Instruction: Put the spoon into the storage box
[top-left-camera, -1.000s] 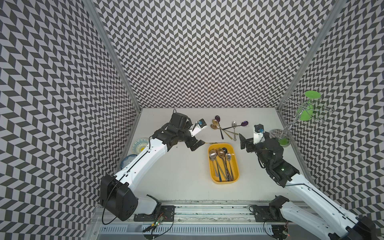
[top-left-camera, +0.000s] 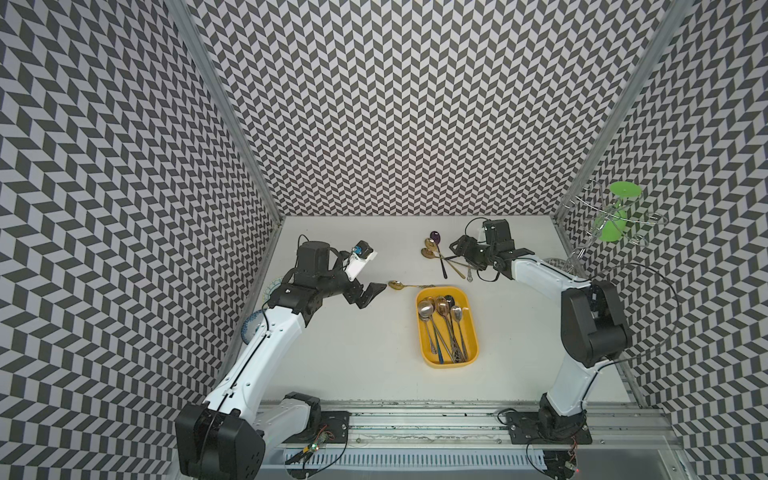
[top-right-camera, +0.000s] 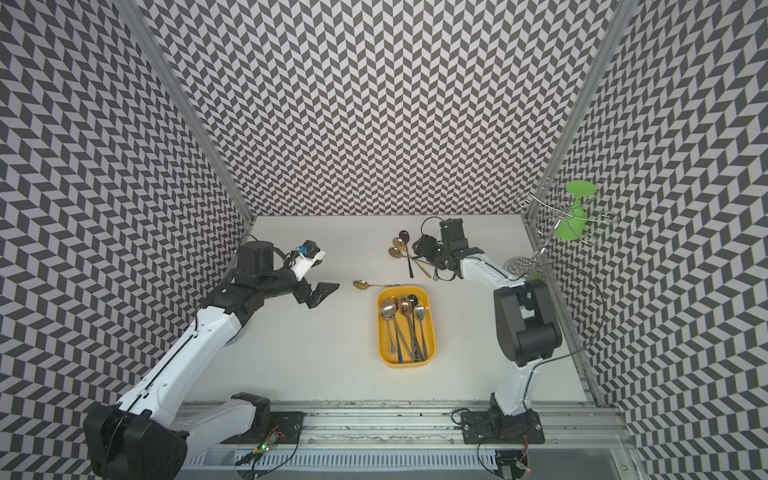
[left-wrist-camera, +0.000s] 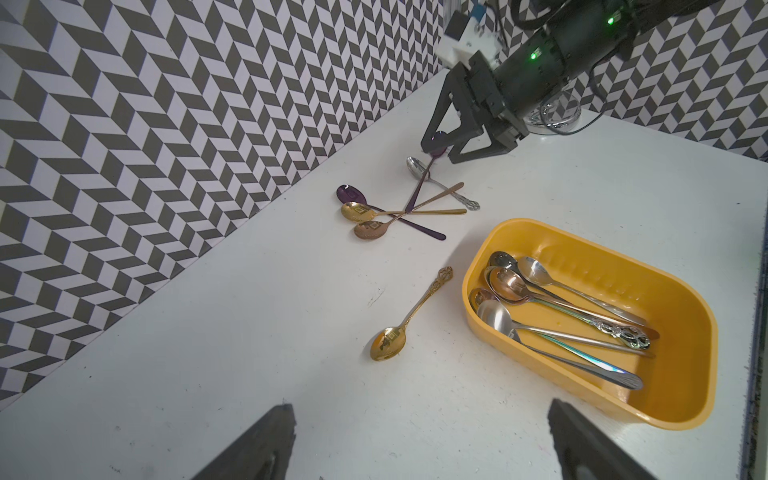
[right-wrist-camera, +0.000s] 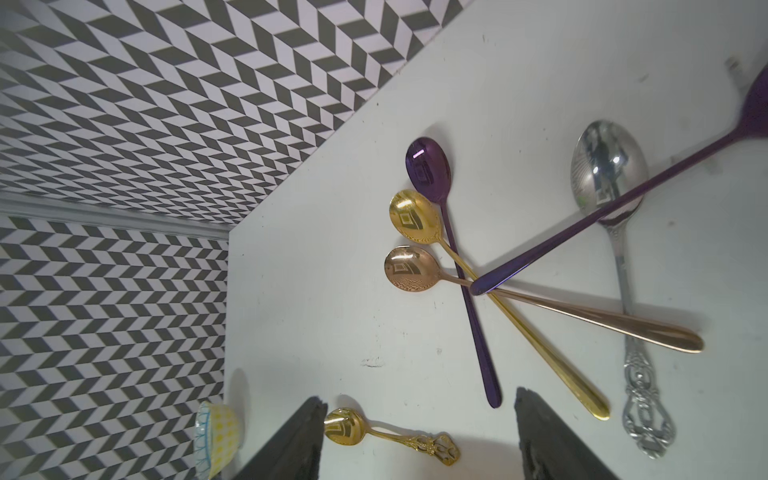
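Note:
The yellow storage box (top-left-camera: 421, 344) holds several spoons. Left of it in the left wrist view, a gold spoon (left-wrist-camera: 389, 343) with an ornate handle lies alone on the table. Beyond it, a purple spoon (right-wrist-camera: 428, 168), a gold spoon (right-wrist-camera: 414, 216) and a copper spoon (right-wrist-camera: 411, 268) cross one another. A second purple spoon (right-wrist-camera: 560, 235) lies across a silver spoon (right-wrist-camera: 608, 164). My right gripper hovers near that purple spoon's bowl, its fingers apart with nothing visibly held. My left gripper (top-left-camera: 371, 270) is open and empty, left of the lone gold spoon.
A wire rack with a green cup (top-left-camera: 612, 225) stands at the right edge. A plate (top-left-camera: 251, 326) shows partly behind the left arm. Bare table surrounds the box, and a patterned wall (top-left-camera: 432, 160) closes off the back.
My right gripper has moved away from the front, down and left over the spoons, and turned. My left arm has drawn back to the left. The box stays put.

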